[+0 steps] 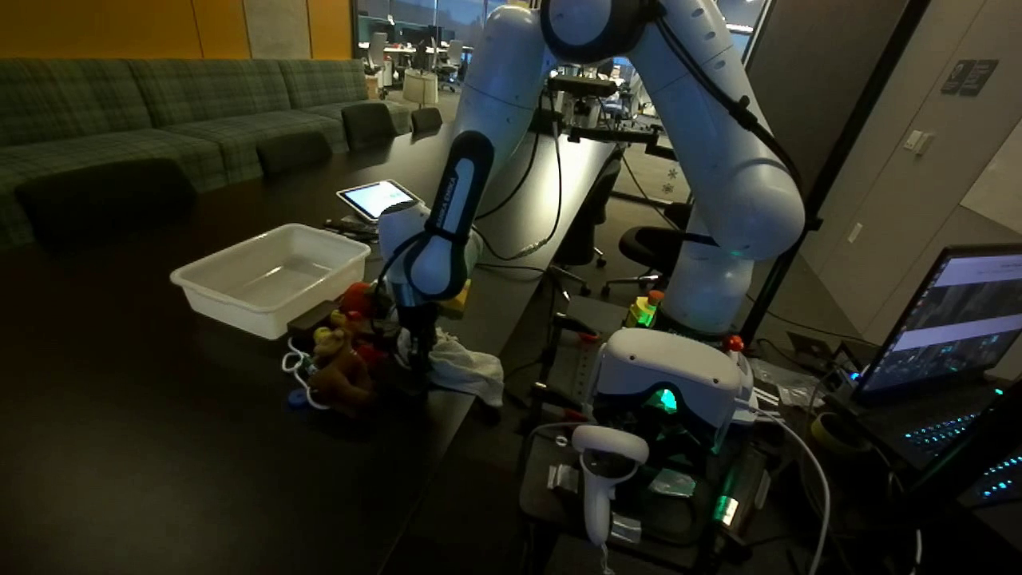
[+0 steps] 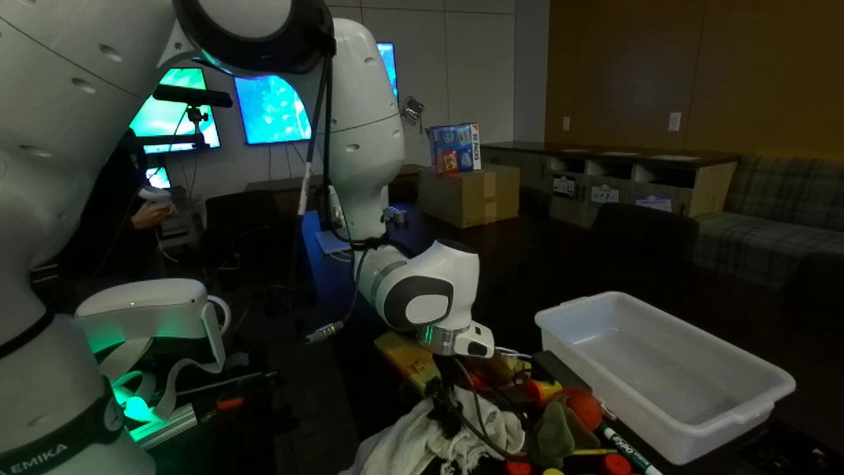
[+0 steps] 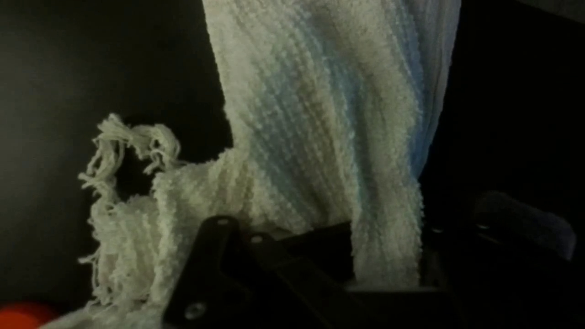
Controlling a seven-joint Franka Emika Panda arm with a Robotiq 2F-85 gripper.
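Note:
A white, knitted cloth with a fringed edge fills the middle of the wrist view and bunches up around my gripper's dark fingers. In exterior view 1 the gripper is low at the table's near edge, pointing down, between the cloth and a pile of small things. It is shut. The fingertips are lost in shadow and folds, so whether any cloth is pinched between them does not show. The same cloth lies rumpled beneath the hand in exterior view 2.
A white, empty bin stands beyond the pile. Crowded against the gripper are a brown plush toy, a red-orange ball, a marker and other small items. A yellow block sits behind the hand. The table's left front is clear.

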